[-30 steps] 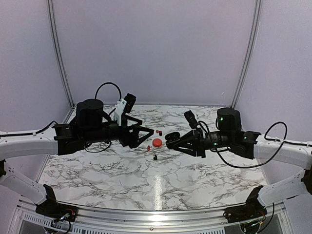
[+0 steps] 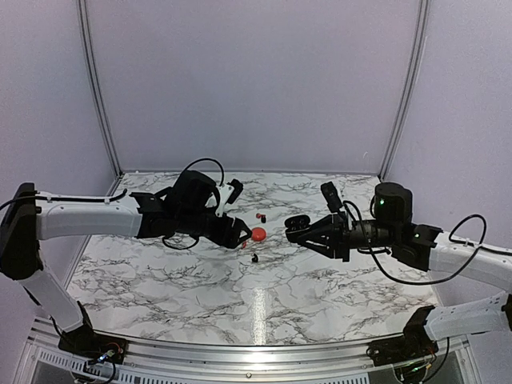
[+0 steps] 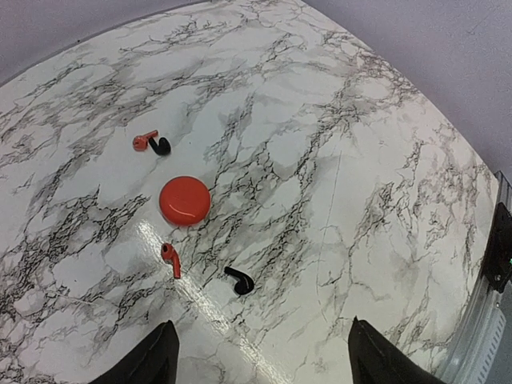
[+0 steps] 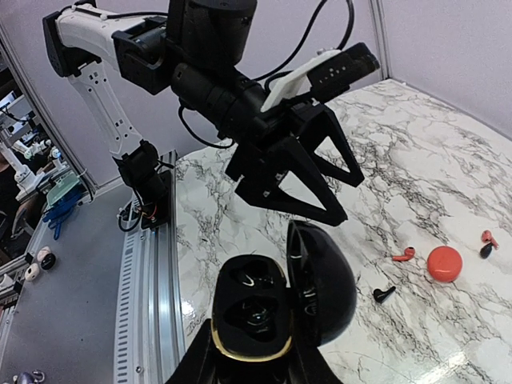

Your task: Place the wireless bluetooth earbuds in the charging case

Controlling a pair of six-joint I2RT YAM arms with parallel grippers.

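My right gripper is shut on a black charging case, its lid up and two empty-looking hollows visible in the right wrist view. My left gripper stands open, tilted down above the table, nothing between its fingers. Below it lie a black earbud and a red earbud. Behind these sit a closed round red case and a pair of earbuds, one red, one black.
The marble table is mostly clear around the small items. Walls border the back and sides; a metal rail runs along the front edge.
My left gripper has tipped downward and moved down and toward the back over the table. The right gripper, holding the case, has shifted slightly to the right.
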